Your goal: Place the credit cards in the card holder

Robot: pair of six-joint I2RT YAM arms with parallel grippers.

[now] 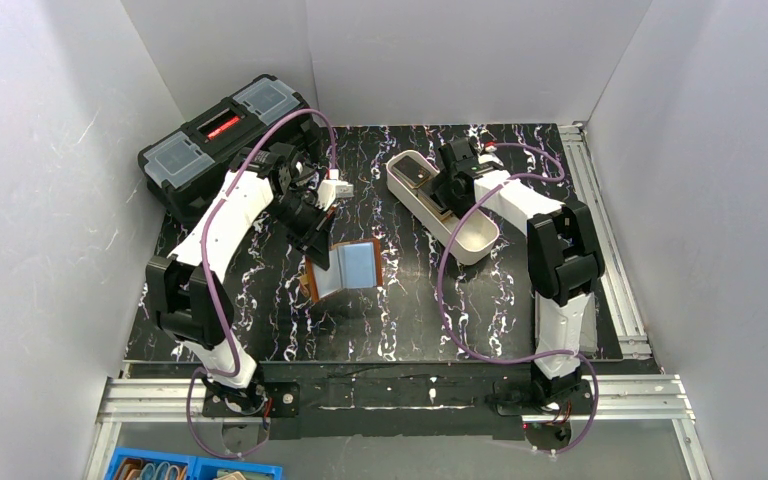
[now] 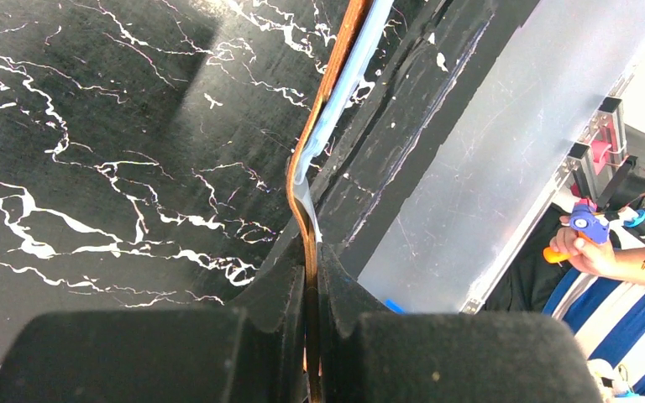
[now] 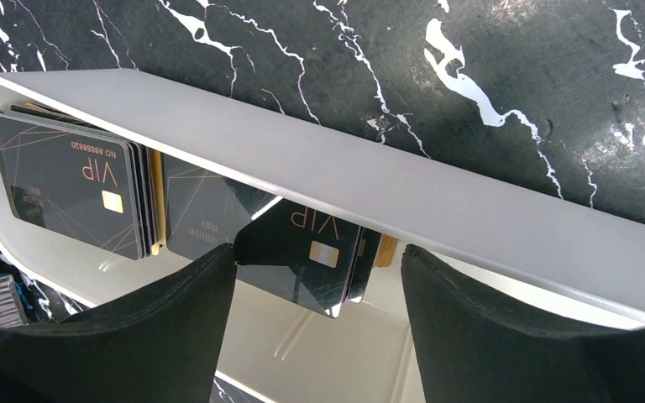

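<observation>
An open card holder [image 1: 358, 264], orange outside with pale blue sleeves, is held by my left gripper [image 1: 318, 250], which is shut on it; in the left wrist view its edge [image 2: 336, 92] runs up from between the fingers. A white bin [image 1: 470, 240] holds stacks of black VIP cards [image 3: 63, 180], with another stack [image 3: 269, 243] beside them. My right gripper stands open over this second stack, its fingertips down inside the bin at either side of the upper card's right half. Whether it touches the cards I cannot tell.
A black toolbox [image 1: 195, 150] fills the back left. The marble table [image 1: 380, 330] is clear in front of the holder and bin. Purple cables loop over both arms. A blue tray [image 1: 210, 470] lies below the front edge.
</observation>
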